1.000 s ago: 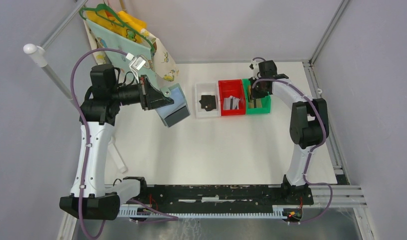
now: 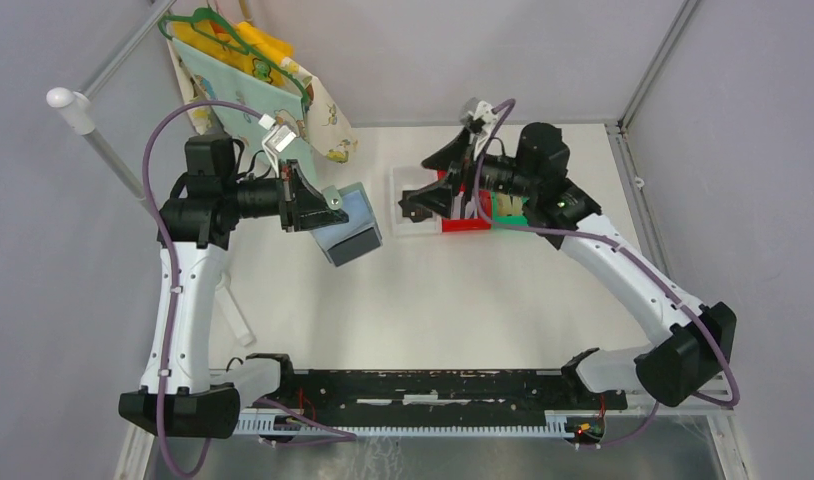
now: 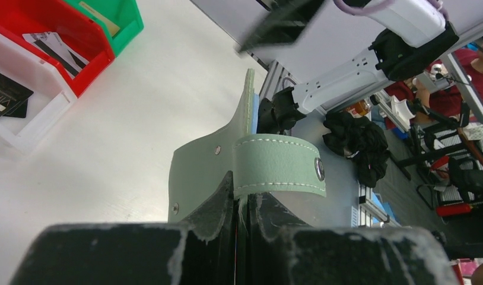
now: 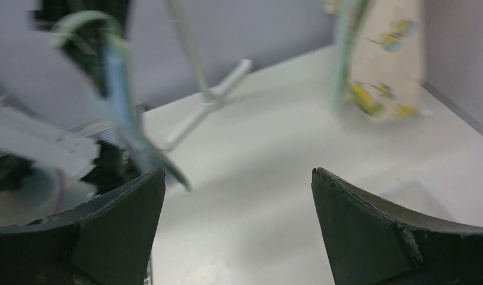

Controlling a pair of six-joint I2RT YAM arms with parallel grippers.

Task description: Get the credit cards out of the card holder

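Note:
The card holder, pale green outside and blue inside, hangs above the table in my left gripper, which is shut on its edge. In the left wrist view its strap with a snap button curls over to the right. My right gripper hovers over the bins, wide open and pointing towards the holder; a clear gap lies between its fingers. Dark cards lie in the white bin, silver and black cards in the red bin, and a gold card in the green bin.
White bin, red bin and green bin stand side by side at the back. Cloth on green hangers hangs at the back left. The table's front half is clear.
My right arm has lifted from the green bin and swung left towards the holder, its fingers now spread wide. The left arm and the holder have barely shifted.

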